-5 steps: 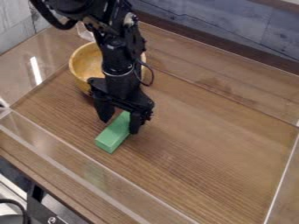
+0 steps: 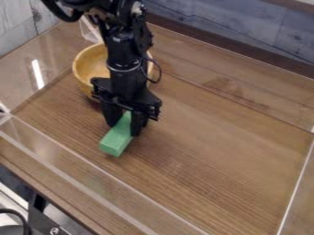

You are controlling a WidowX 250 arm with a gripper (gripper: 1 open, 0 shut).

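Observation:
My black gripper (image 2: 128, 117) hangs low over the wooden table, shut on a green block (image 2: 116, 141), whose lower part shows below the fingers while its top is hidden by them. A yellow bowl (image 2: 91, 57) stands behind the gripper to the left, partly hidden by the arm.
The table (image 2: 218, 138) is clear to the right and front right. A grey wall with ledges runs along the back, and a pale rim edges the table at left and right. A small light object near the bowl at the back is unclear.
Over the last second my gripper has come down around the green block and closed on it. The block has shifted very slightly.

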